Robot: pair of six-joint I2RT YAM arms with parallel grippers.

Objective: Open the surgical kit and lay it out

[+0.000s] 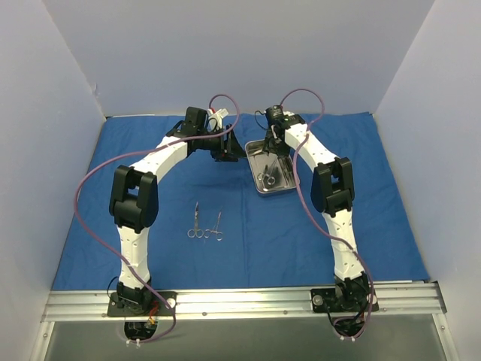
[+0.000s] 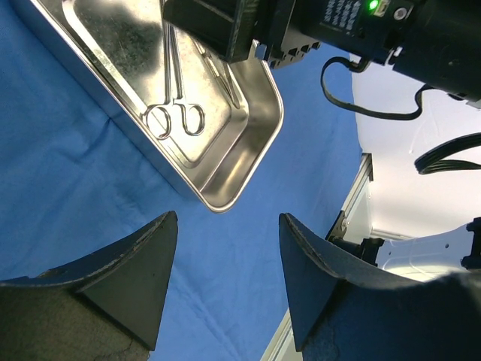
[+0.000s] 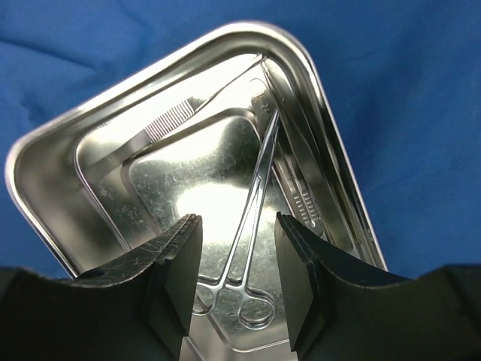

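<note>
A steel tray [image 1: 279, 192] lies on the blue cloth near the back, right of centre. Inside it, the right wrist view shows slender ring-handled forceps [image 3: 252, 203], a ridged-grip tool [image 3: 169, 121] along one side and another ridged tool [image 3: 306, 203] by the adjoining wall. My right gripper is over the tray, open, with the forceps beneath the gap between its fingers. My left gripper stands open beside the tray, only blue cloth in its gap. Two ring-handled instruments, one [image 1: 196, 222] left of the other [image 1: 216, 227], lie on the front cloth.
Around the tray the blue cloth [image 1: 285, 248] is bare at front and right. In the left wrist view the right gripper's body [image 2: 331, 22] reaches over the tray, close by. Walls [image 1: 240, 60] bound the back and sides.
</note>
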